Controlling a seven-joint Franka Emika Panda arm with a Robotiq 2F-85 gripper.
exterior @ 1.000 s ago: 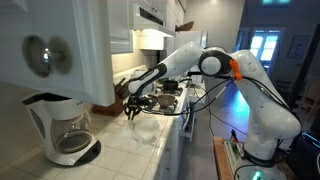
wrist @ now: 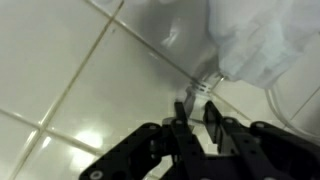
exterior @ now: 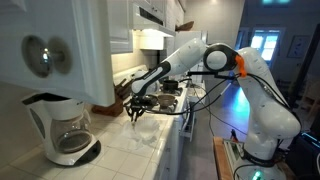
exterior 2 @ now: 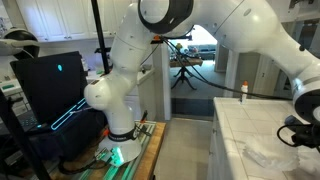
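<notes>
A crumpled, translucent white plastic bag point(exterior: 148, 130) lies on the tiled counter; in exterior view 2 the same bag point(exterior 2: 270, 152) spreads near the counter's edge. Low over the tiles, my gripper points down at the bag's near side. Its fingers are closed together, with a whitish, thin bit between them that appears to be part of the bag point(wrist: 265, 40). Blur and glare hide exactly how much is pinched. Most of the bag rests outside the fingers, toward the upper right of the wrist view.
A white coffee maker point(exterior: 68, 132) stands on the counter to the left. An open cabinet door point(exterior: 75, 50) hangs in the foreground. Pots point(exterior: 168, 100) sit on the stove behind the arm. A small bottle point(exterior 2: 244, 92) stands at the counter's far end; bare tiles point(exterior 2: 235, 115) lie between.
</notes>
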